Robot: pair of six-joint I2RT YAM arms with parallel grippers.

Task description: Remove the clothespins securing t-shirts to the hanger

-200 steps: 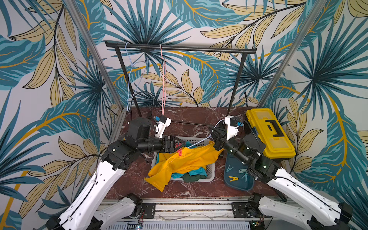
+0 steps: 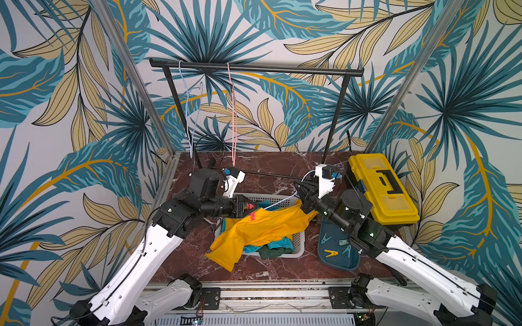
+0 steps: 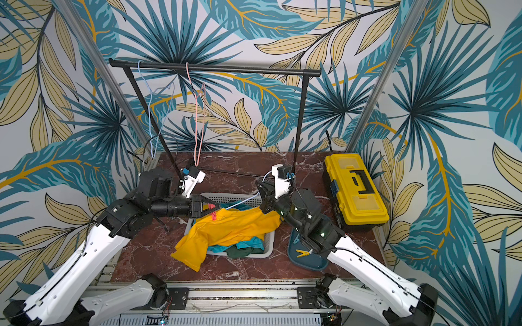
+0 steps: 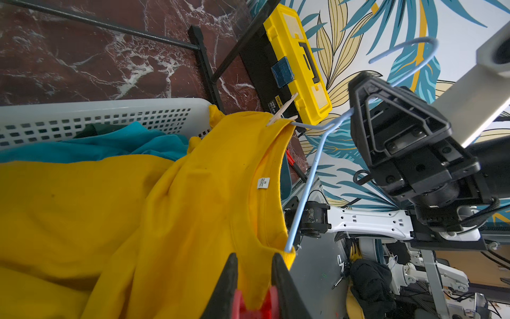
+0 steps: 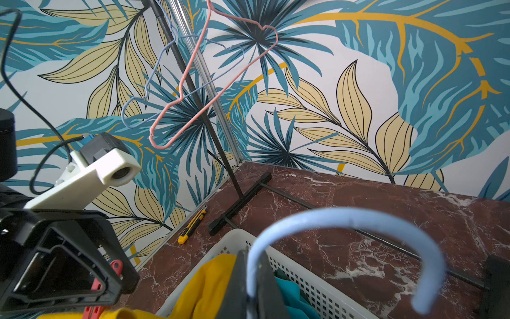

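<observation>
A yellow t-shirt (image 2: pixel 255 231) lies over the white basket, on a light blue hanger (image 5: pixel 340 218). My left gripper is shut on a red clothespin (image 4: pixel 239 303) at the shirt's collar. A pale clothespin (image 4: pixel 281 109) sits at the collar's other end, beside the hanger. My right gripper is shut at the hanger's hook; whether the thin wire is between its fingers is hard to tell.
A blue tray (image 2: pixel 337 255) with several loose clothespins lies right of the basket (image 2: pixel 296 247). A yellow toolbox (image 2: pixel 380 190) is at the back right. Two empty hangers (image 5: pixel 186 79) hang from the rack (image 2: pixel 255 69).
Over the last second my left gripper has shifted slightly at the red clothespin and closed on it. The right arm has barely moved, and the shirt lies much as before.
</observation>
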